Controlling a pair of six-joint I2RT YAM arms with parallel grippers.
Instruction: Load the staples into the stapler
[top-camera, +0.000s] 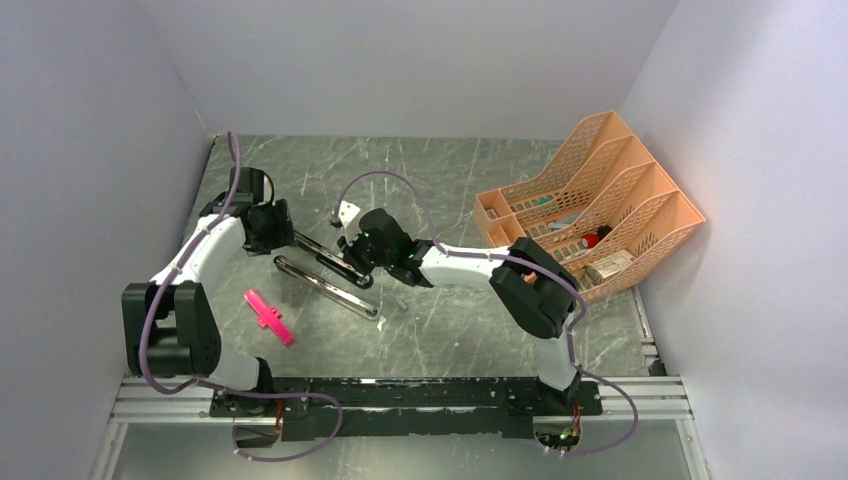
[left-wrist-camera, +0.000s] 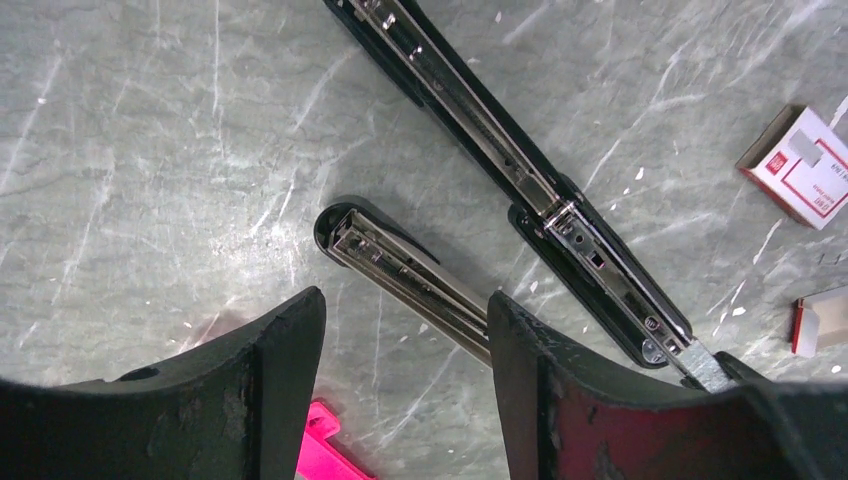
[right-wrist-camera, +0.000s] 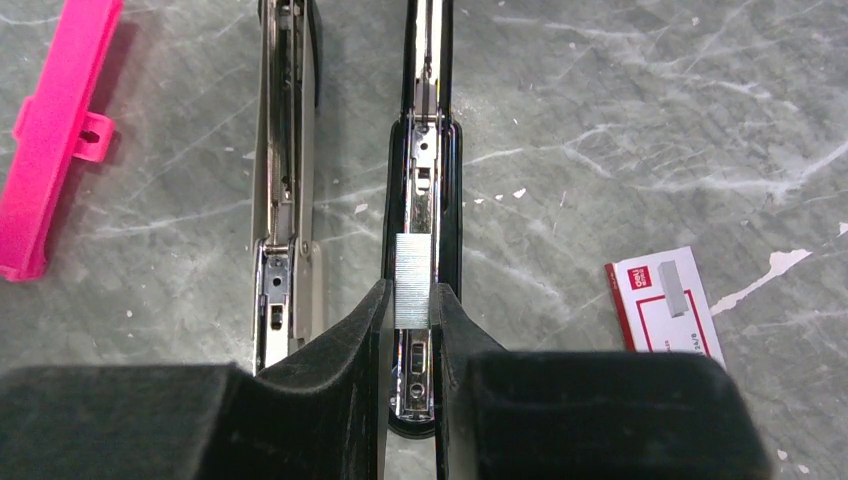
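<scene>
A black stapler (left-wrist-camera: 480, 130) lies opened on the table, its metal channel facing up. Beside it is a second opened stapler (right-wrist-camera: 285, 170) with pale sides. My right gripper is over the front end of the black stapler's channel, with a strip of silver staples (right-wrist-camera: 413, 265) between its fingertips. The strip lines up with the channel; whether it touches the channel, I cannot tell. My left gripper is open and empty above the pale stapler, one end of which shows between its fingers.
A pink tool (top-camera: 268, 318) lies to the left of the staplers. The red and white staple box (right-wrist-camera: 662, 305) rests right of the black stapler. A peach organizer (top-camera: 590, 215) stands at the right. The back middle of the table is clear.
</scene>
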